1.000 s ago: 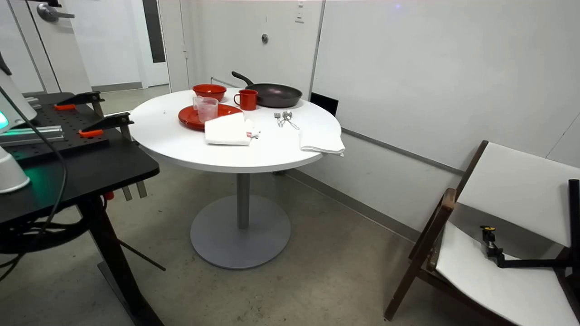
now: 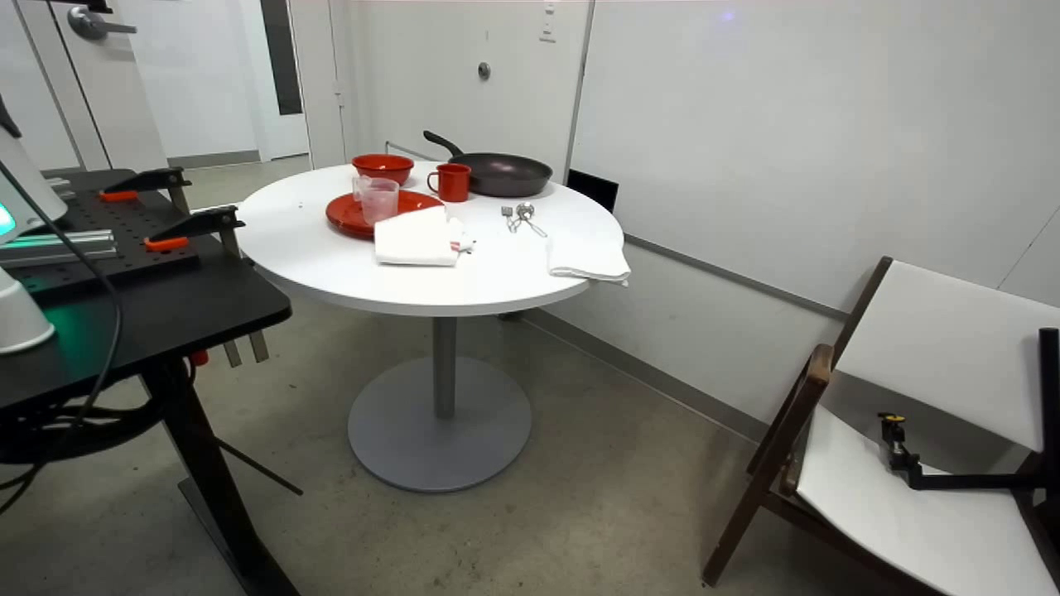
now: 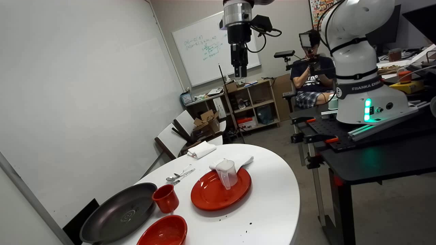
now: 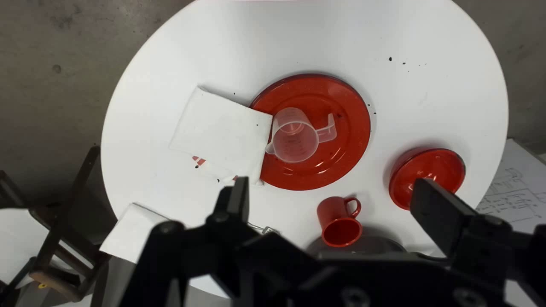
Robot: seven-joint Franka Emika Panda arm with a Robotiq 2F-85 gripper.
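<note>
High above the round white table hangs my gripper [image 3: 240, 77], touching nothing on it. The wrist view shows the gripper open, its two dark fingers wide apart and empty. A clear plastic measuring cup [image 4: 295, 140] stands on the red plate [image 4: 350, 123], its handle towards the plate's middle. One folded white cloth [image 4: 222, 130] overlaps the plate's edge beside the cup. A red mug [image 4: 332, 210] and a red bowl [image 4: 427, 171] are near the dark frying pan [image 3: 122, 216], which the gripper mostly hides in the wrist view.
Several metal utensils [image 2: 519, 214] lie near the pan. A second folded white cloth [image 2: 588, 258] reaches the edge of the white table [image 2: 318, 263]. Free tabletop lies beyond the plate in the wrist view. A black workbench [image 2: 169, 308] and a chair [image 2: 894, 477] stand apart from the table.
</note>
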